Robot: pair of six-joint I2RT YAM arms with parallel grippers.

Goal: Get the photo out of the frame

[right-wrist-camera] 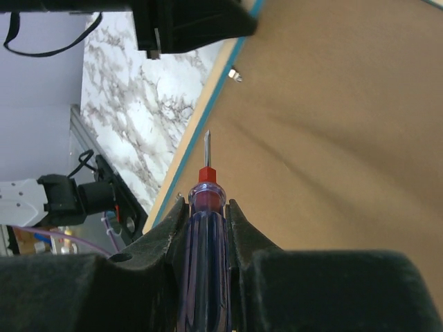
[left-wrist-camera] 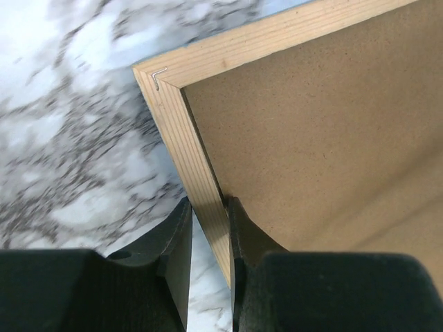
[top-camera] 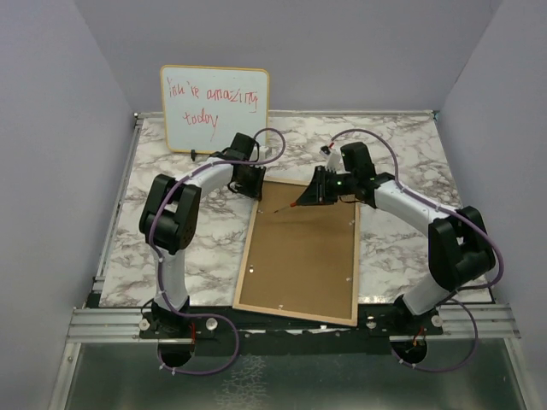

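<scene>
The photo frame lies back up on the marble table, turned a little, its brown backing board (top-camera: 299, 256) inside a pale wood rim (top-camera: 245, 260). My left gripper is shut on the rim's left side, just below its upper left corner (left-wrist-camera: 158, 75), one finger on either side of the wood. Over the backing, my right gripper is shut on a screwdriver (right-wrist-camera: 206, 197) with a clear handle and red collar. Its bare tip (right-wrist-camera: 207, 142) points toward the left side of the frame. A small metal clip (right-wrist-camera: 235, 74) sits by the rim, near the left gripper. The photo is out of sight.
A whiteboard (top-camera: 215, 111) with red writing stands behind the table at the left. Bare marble (top-camera: 410, 188) lies to the right of the frame and more (top-camera: 205, 273) to its left. The frame's lower edge reaches the table's front edge.
</scene>
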